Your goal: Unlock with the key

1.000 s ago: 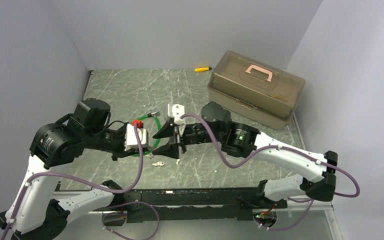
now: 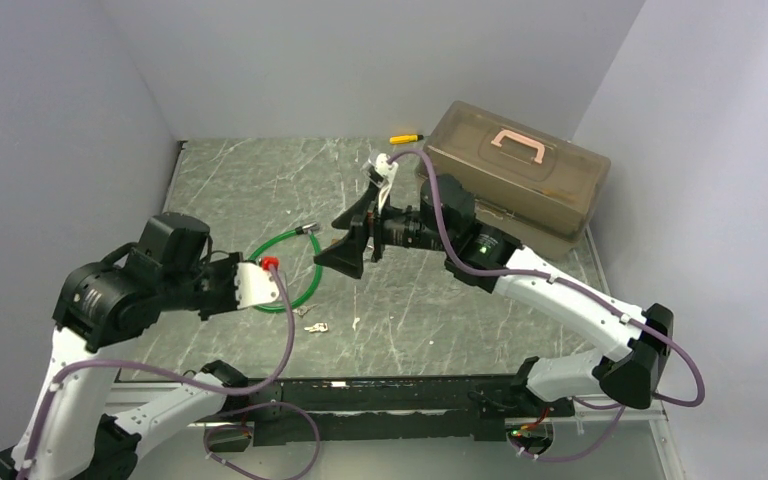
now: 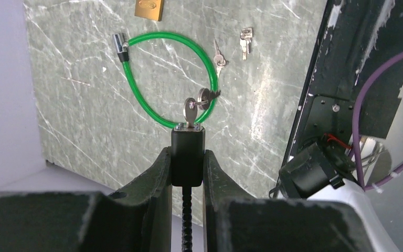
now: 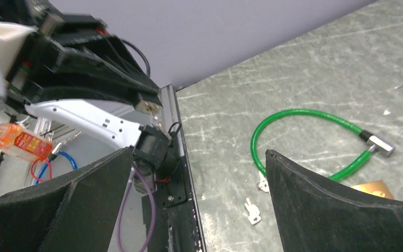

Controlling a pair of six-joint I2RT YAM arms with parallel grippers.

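In the left wrist view, a small black lock [image 3: 188, 152] sits between the fingers of my left gripper, which is shut on it. A key [image 3: 190, 111] stands in the lock's top end, with a second key [image 3: 204, 98] dangling from its ring. Below the lock runs a dark braided cable [image 3: 187, 218]. My right gripper [image 2: 336, 242] hangs above the table, open and empty, facing the left arm with a gap between them. In the right wrist view its fingers [image 4: 86, 197] are spread wide, and the left gripper's tip [image 4: 148, 105] shows beyond.
On the table lie a green cable lock [image 3: 207, 60], a brass padlock [image 3: 149, 7] and loose keys [image 3: 246, 41]. A brown toolbox [image 2: 515, 165] fills the back right corner, with a yellow tool [image 2: 406, 138] beside it. The table's front right is mostly clear.
My right gripper has drawn back from the left one and swung toward the rear of the table, covering the padlock in the top view. The left gripper has shifted slightly left.
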